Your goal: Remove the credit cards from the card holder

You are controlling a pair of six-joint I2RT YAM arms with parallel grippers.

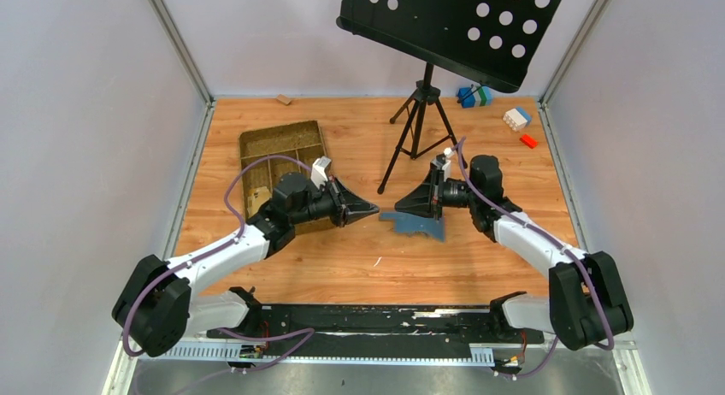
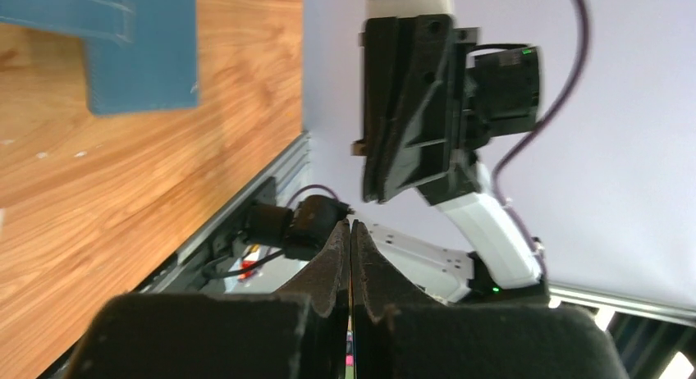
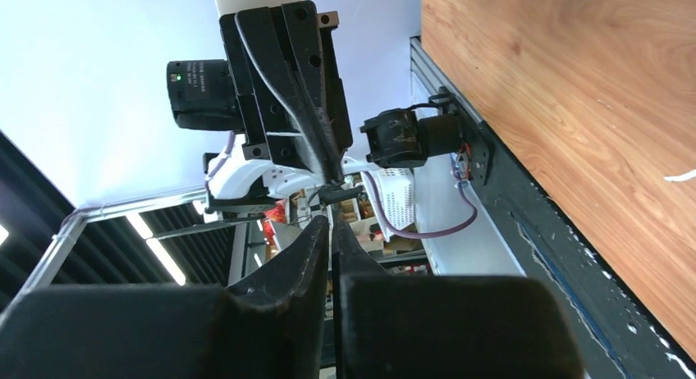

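Note:
The blue card holder (image 1: pixel 419 225) is below my right gripper (image 1: pixel 399 209), partly covered by it in the top view. Its plain blue face (image 2: pixel 146 63) shows at the upper left of the left wrist view, slightly blurred, over the wood. Whether it rests flat on the table I cannot tell. No cards are visible. My left gripper (image 1: pixel 377 209) is shut with nothing between its fingers, just left of the holder. A narrow gap separates the right gripper's fingertips (image 3: pixel 314 231), and nothing shows between them.
A brown divided box (image 1: pixel 282 138) stands at left, behind the left arm. The black music stand (image 1: pixel 419 113) rises at the back. Toy blocks (image 1: pixel 516 119) and a red block (image 1: pixel 528 141) lie back right. The table's front is clear apart from a white scrap (image 1: pixel 378 261).

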